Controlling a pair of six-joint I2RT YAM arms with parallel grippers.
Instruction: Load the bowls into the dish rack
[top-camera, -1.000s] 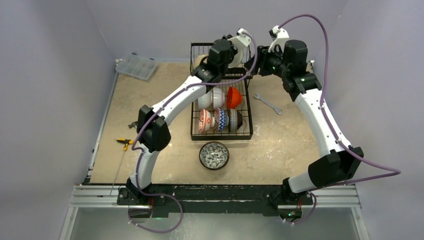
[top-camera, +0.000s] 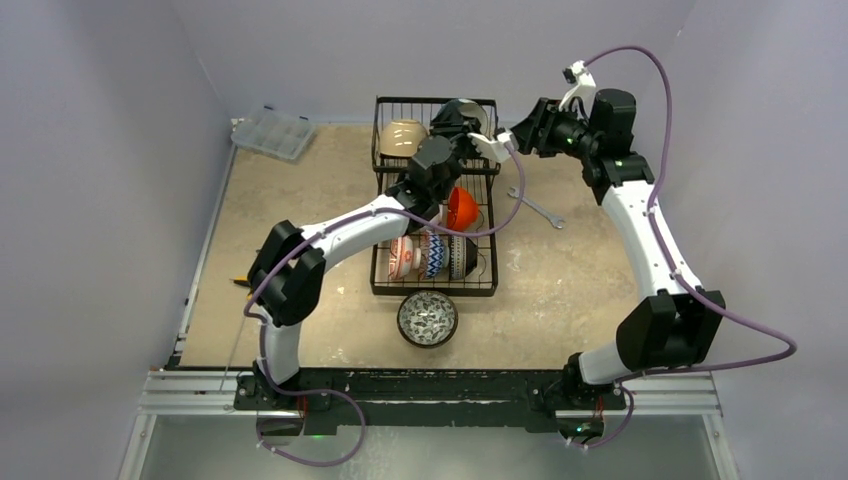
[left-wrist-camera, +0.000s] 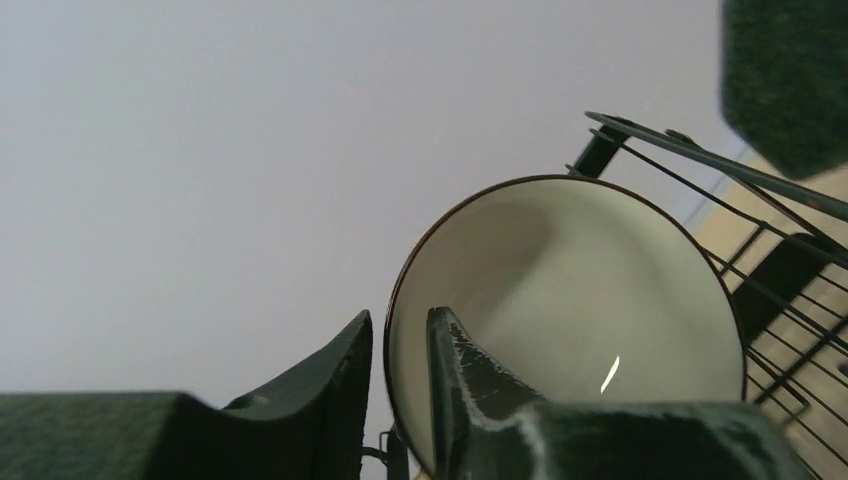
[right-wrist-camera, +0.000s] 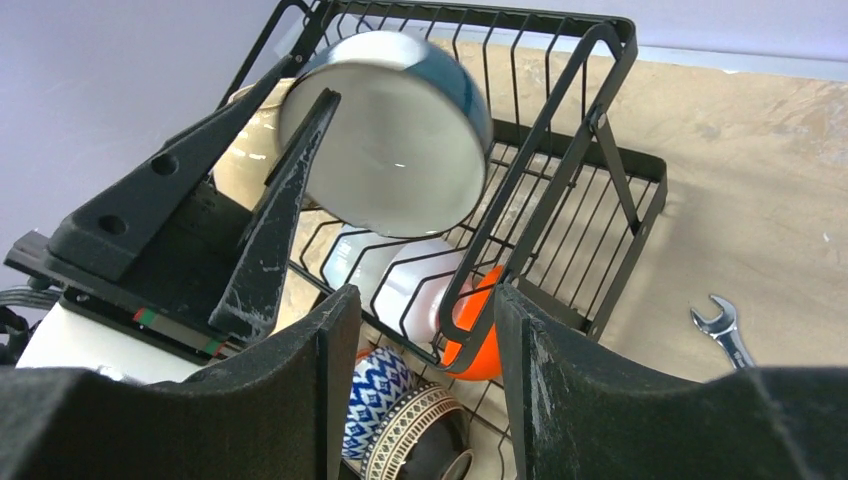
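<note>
A bowl with a pale inside and blue-grey outside (right-wrist-camera: 400, 150) leans tilted in the upper tier of the black dish rack (top-camera: 435, 291). My left gripper is part open at it, one finger on each side of the rim, with gaps showing. To the right of the upper tier, my right gripper (top-camera: 530, 132) stands open and empty. A tan bowl (top-camera: 402, 138) shares that tier. Below are an orange bowl (top-camera: 462, 210), a red-patterned bowl (top-camera: 400, 257), a blue zigzag bowl (top-camera: 433, 256) and a black-patterned bowl (top-camera: 463, 257). A floral bowl (top-camera: 427, 318) sits before the rack.
My left arm crosses above the rack's left side, partly hiding white bowls (right-wrist-camera: 415, 280). A wrench (top-camera: 537, 207) lies to the right, and a clear plastic box (top-camera: 273, 134) at the back left. Table room is free on both sides.
My left arm has moved frontward. My right gripper drew rightward.
</note>
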